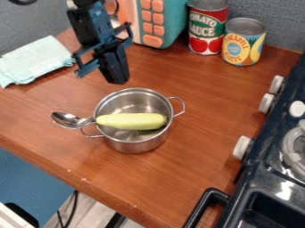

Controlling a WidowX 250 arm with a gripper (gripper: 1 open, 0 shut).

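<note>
A steel pot [143,139] with two handles stands on the wooden table, a yellow corn-like item [131,120] lying in it. A spoon [70,118] lies just left of the pot. My dark gripper [114,69] hangs above and behind the pot, in the upper left of the view, apart from it. Its fingertips are shut.
A folded cloth [30,62] lies at the back left. A teal toy appliance [155,22], a tomato sauce can [206,34] and a yellow can [242,46] stand at the back. A black stove [276,169] fills the right side. The table's middle right is clear.
</note>
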